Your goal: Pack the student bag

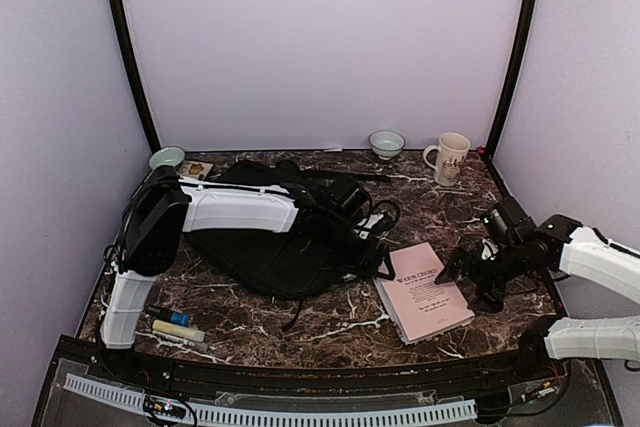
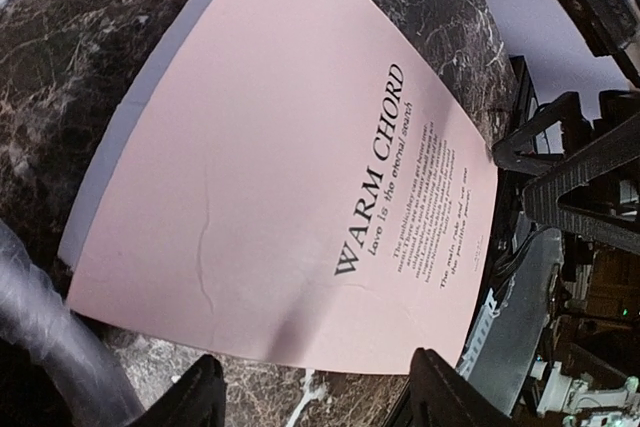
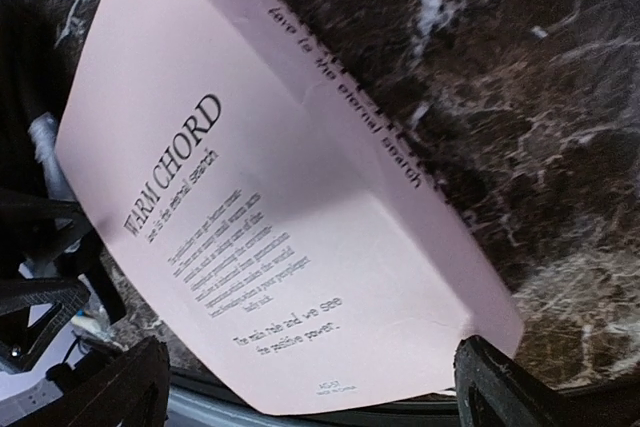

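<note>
A pink book titled WARM CHORD lies flat on the dark marbled table, right of the open black bag. My left gripper hovers at the book's left edge, between it and the bag. In the left wrist view, its fingers stand apart near the book's edge, gripping nothing. On the other side, my right gripper is open at the book's right edge. The right wrist view shows its fingers wide apart, with the book filling much of the view. The left arm covers part of the bag.
At the back stand a pale bowl and a white mug. Another bowl is at the back left. A blue-capped item and a yellow marker lie front left. The front middle of the table is clear.
</note>
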